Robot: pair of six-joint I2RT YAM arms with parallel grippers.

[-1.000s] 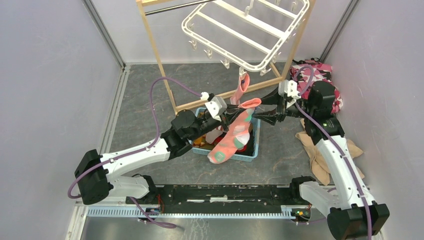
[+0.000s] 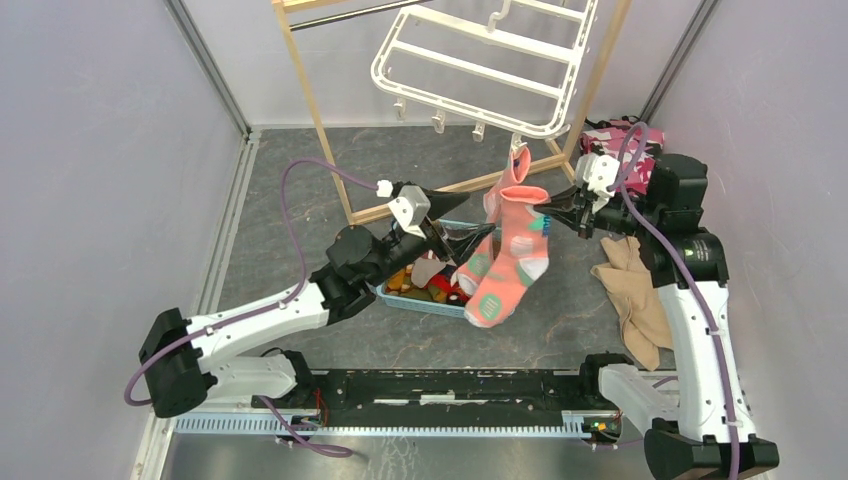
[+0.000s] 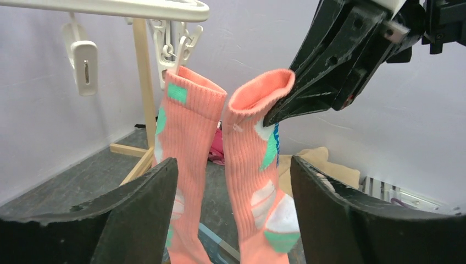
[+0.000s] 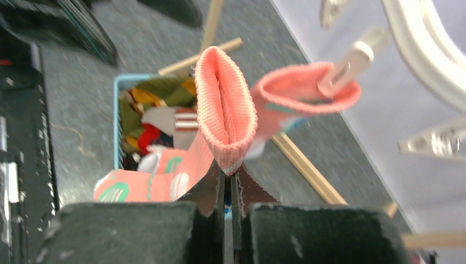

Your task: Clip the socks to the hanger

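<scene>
One patterned coral sock (image 3: 191,118) hangs by its cuff from a white clip (image 3: 178,55) at the corner of the white hanger (image 2: 480,70). Beside it dangles a second coral sock (image 2: 517,260), its cuff pinched on one side by my right gripper, which is shut. In the left wrist view this cuff (image 3: 261,91) gapes at the top, next to the right fingers (image 3: 324,82). My left gripper (image 2: 482,217) stands open to the left of the socks, with its fingers (image 3: 148,201) wide apart and touching neither sock.
Below the socks a blue basket (image 2: 425,305) holds several more socks. Wooden poles (image 2: 303,90) frame the hanger. A tan cloth (image 2: 640,300) lies on the floor to the right, and a pink patterned bag (image 2: 605,150) is behind the right arm.
The second sock has passed from my left gripper to my right one, which shut on its cuff and moved right with it. The left gripper has opened and the hanger has shifted slightly.
</scene>
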